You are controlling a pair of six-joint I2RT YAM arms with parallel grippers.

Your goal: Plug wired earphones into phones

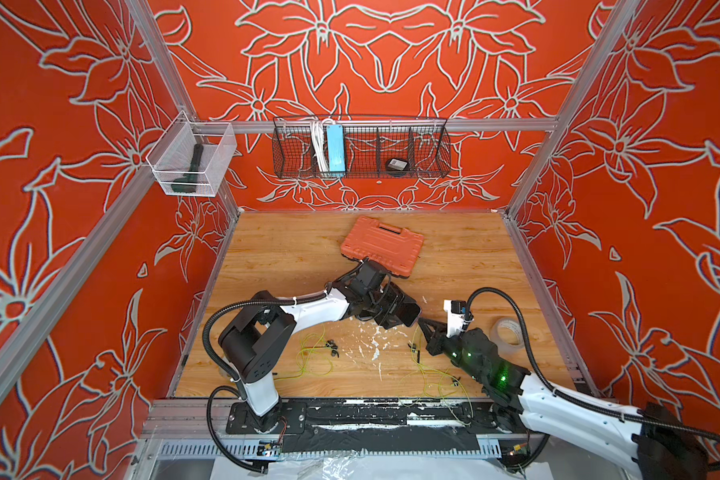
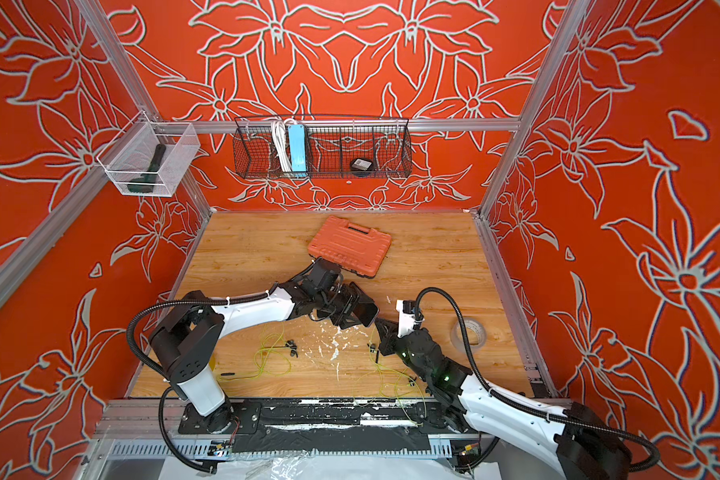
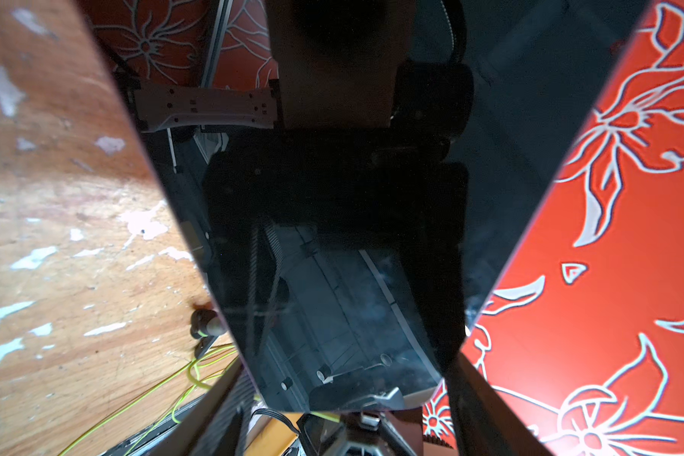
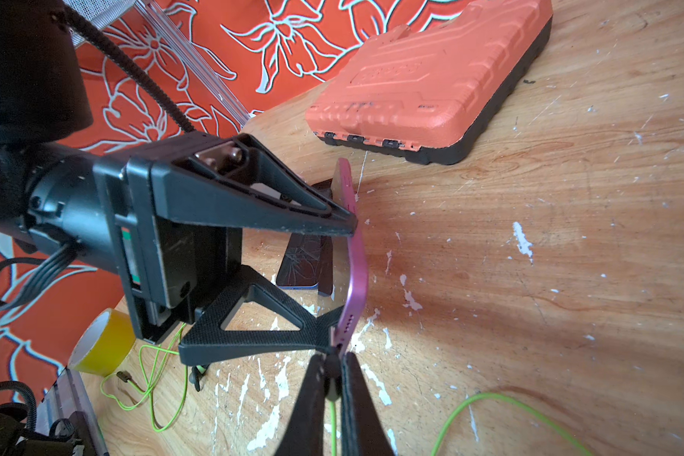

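My left gripper [image 1: 388,304] is shut on a pink-edged phone, held tilted above the table; its dark screen [image 3: 357,190] fills much of the left wrist view. In the right wrist view my right gripper is shut on an earphone plug, with a yellow-green cable hanging below, at the phone's bottom edge. Whether the plug is fully in cannot be told. A second dark phone [image 4: 300,258] lies on the table behind. More yellow-green earphone cables [image 1: 308,360] lie at the front left and right.
An orange case [image 1: 382,244] lies at the back of the wooden table [image 1: 264,248]. A tape roll [image 1: 506,333] sits at the right, a yellow roll [image 4: 98,342] at the front left. Wire baskets [image 1: 360,148] hang on the walls.
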